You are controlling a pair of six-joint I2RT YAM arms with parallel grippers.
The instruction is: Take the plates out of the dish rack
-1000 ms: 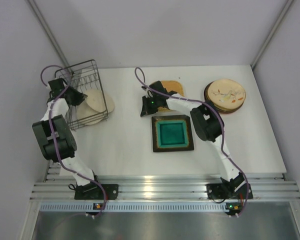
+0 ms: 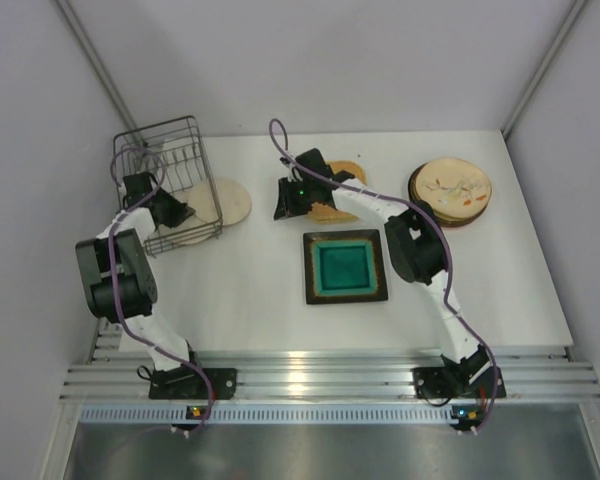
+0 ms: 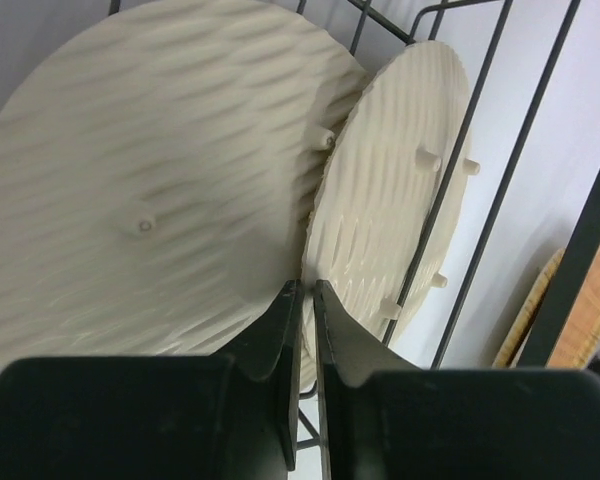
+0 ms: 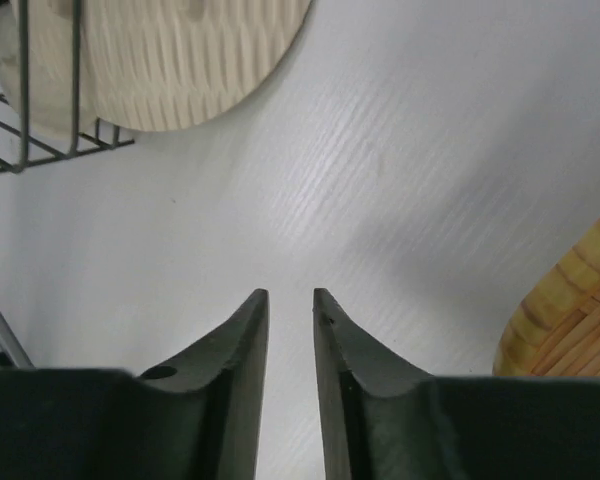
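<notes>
The wire dish rack [image 2: 162, 134] at the left holds cream ribbed plates. In the left wrist view one plate [image 3: 130, 180] lies flat and another [image 3: 400, 140] leans beside it, poking out through the rack's right side. My left gripper is inside the rack at the leaning plate's near edge, its fingertips close together; whether they grip it is unclear. My right gripper hangs over bare table right of the rack, fingers a little apart with nothing between them.
A wooden tray [image 2: 348, 170] lies under the right arm. A green square dish [image 2: 345, 266] sits centre front, a stack of round plates [image 2: 453, 185] at the right. Bare table lies between rack and green dish.
My left gripper has moved right and toward the front, and the plate sticking out of the rack has shifted rightward. My right gripper has moved slightly left and back.
</notes>
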